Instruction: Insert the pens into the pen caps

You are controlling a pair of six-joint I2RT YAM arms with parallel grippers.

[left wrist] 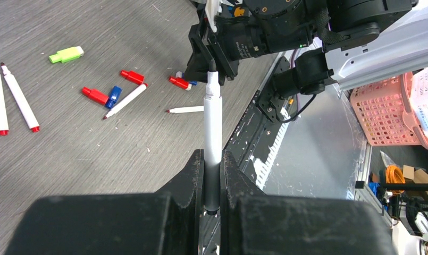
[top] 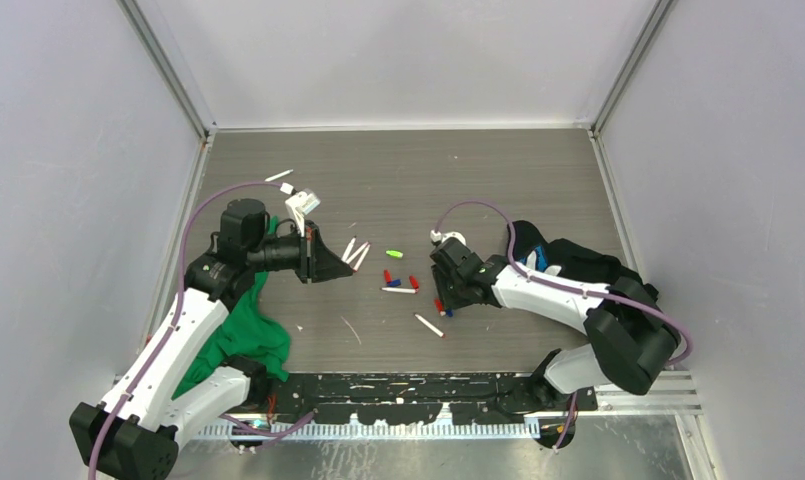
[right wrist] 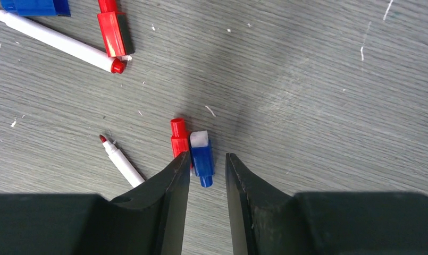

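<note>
My left gripper is shut on a white pen (left wrist: pixel 212 122), held upright with its dark tip up. My right gripper is part open, low over a blue cap (right wrist: pixel 202 159) and a red cap (right wrist: pixel 179 138) lying side by side; nothing shows gripped. A small white pen (right wrist: pixel 124 164) lies left of them. Another red cap (right wrist: pixel 115 34), a blue cap (right wrist: pixel 39 5) and a white pen (right wrist: pixel 63 42) lie farther back. More white pens (left wrist: pixel 21 98) and a green cap (left wrist: pixel 67 54) rest on the table.
A green cloth (top: pixel 243 335) lies at the left under the left arm, and a dark cloth (top: pixel 588 260) at the right behind the right arm. The back of the table (top: pixel 398 170) is mostly clear.
</note>
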